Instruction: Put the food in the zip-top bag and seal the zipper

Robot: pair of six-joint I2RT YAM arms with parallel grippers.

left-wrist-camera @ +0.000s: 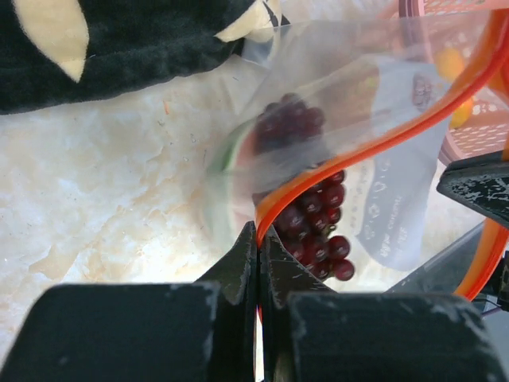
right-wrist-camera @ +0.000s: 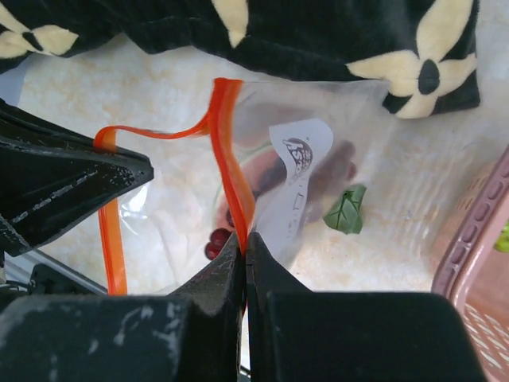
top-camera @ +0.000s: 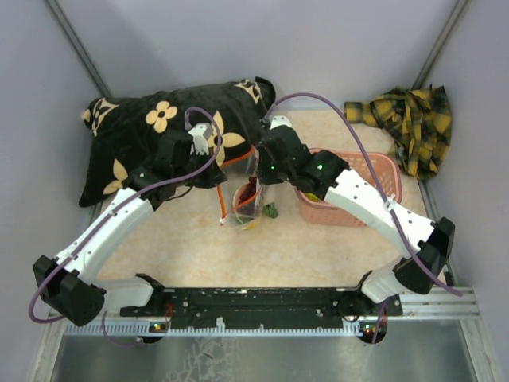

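Observation:
The clear zip top bag (top-camera: 238,169) with its orange zipper band hangs between my two grippers, its mouth spread apart. My left gripper is shut on one side of the orange rim. On the opposite side, my right gripper is shut on the rim as well. Dark red grapes (left-wrist-camera: 314,215) lie within the bag's outline, seen partly through the plastic. A pale, curved piece with a green edge (left-wrist-camera: 235,151) shows blurred through the film; what it is I cannot tell.
A pink basket (top-camera: 387,171) with yellow and orange items stands to the right. The dark flowered cushion (top-camera: 143,135) lies behind the bag. A green leafy piece (right-wrist-camera: 346,210) rests on the table beside the bag. The table's front is clear.

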